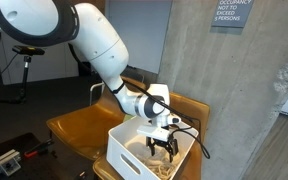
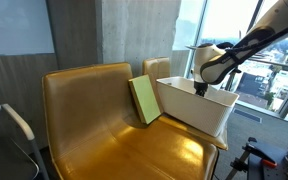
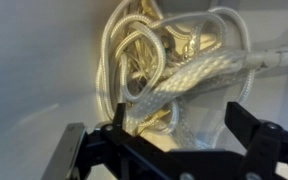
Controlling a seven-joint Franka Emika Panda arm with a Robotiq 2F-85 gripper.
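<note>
Inside a white box [image 1: 134,153] on the seats, a tangle of pale rope [image 3: 149,50] lies on the bottom. From above, my gripper reaches into the box, its dark fingers [image 3: 249,128] spread wide with nothing held. In the wrist view the rope runs in loops beyond the fingertips, with a thicker braided length crossing toward the right. Exterior view 1 shows my gripper [image 1: 161,150] below the box's rim, over the rope. In exterior view 2 the box wall [image 2: 206,108] hides the rope and the fingertips.
Brown chairs [image 2: 99,120] stand beside the box. A green-yellow book or panel [image 2: 144,99] leans against a chair back. The box's walls rise around my gripper, and a concrete wall [image 1: 224,90] stands behind.
</note>
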